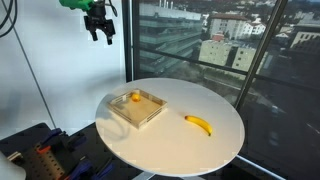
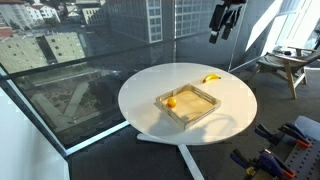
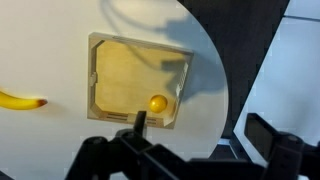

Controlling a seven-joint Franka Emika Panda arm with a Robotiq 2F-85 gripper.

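High over the left side of the table hangs my gripper (image 1: 102,37), its two dark fingers spread apart with nothing between them. The wrist view looks down on a shallow wooden tray (image 3: 124,75). In one corner of it lies a small round orange fruit (image 3: 158,103); exterior view 2 shows the same fruit (image 2: 171,101) inside the tray (image 2: 197,103). A yellow banana (image 1: 198,124) rests on the bare tabletop, well apart from the tray. At the left edge of the wrist view, only part of the banana (image 3: 20,102) shows.
The white oval table (image 1: 175,150) is otherwise clear, with free room around tray and banana. A large window stands behind it. Dark equipment (image 2: 285,160) sits near the robot's base, and a chair (image 2: 285,65) stands at the far right.
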